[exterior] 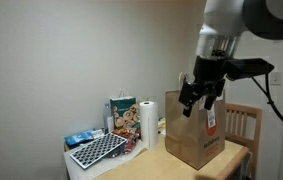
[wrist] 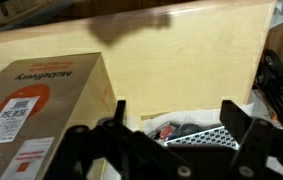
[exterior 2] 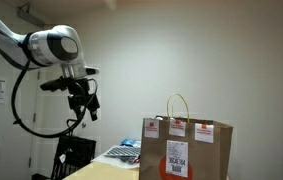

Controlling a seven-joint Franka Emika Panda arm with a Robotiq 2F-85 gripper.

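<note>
My gripper [exterior: 198, 106] hangs in the air at the right of exterior view 1, in front of the brown paper bag [exterior: 185, 132] in the picture. In the wrist view the two black fingers stand wide apart, so the gripper is open and has nothing between them. The bag [wrist: 73, 78] fills the left of that view, with McDelivery lettering and white labels. Exterior view 2 places the gripper [exterior 2: 84, 114] well left of the bag [exterior 2: 209, 158], whose yellow handle [exterior 2: 178, 102] sticks up.
A perforated metal tray [exterior: 97, 150] lies at the table's left. Behind are a paper towel roll [exterior: 149, 124], a patterned bag [exterior: 126, 116] and a bottle [exterior: 108, 118]. Bare wooden tabletop [wrist: 171, 70] lies beside the bag. A wooden chair [exterior: 246, 122] stands beyond it.
</note>
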